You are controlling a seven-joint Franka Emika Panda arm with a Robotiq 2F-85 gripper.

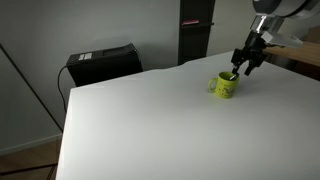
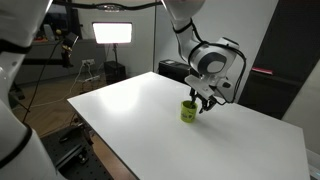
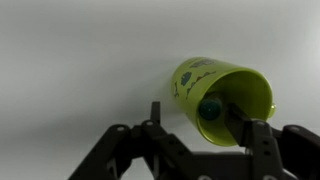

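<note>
A yellow-green mug with dark markings stands upright on the white table, its handle toward the left in exterior view 1. My gripper is over its rim, pointing down. In the wrist view the mug appears at the right, and the gripper straddles its near wall. One of the fingers is outside the mug; the other reaches over or into its mouth. A gap still shows between the fingers and the wall, so the fingers are open. Something dark and teal shows inside the mug, too unclear to name.
A black box-like device rests at the table's back edge in exterior view 1. Most of the white table is bare, with wide free room left of the mug.
</note>
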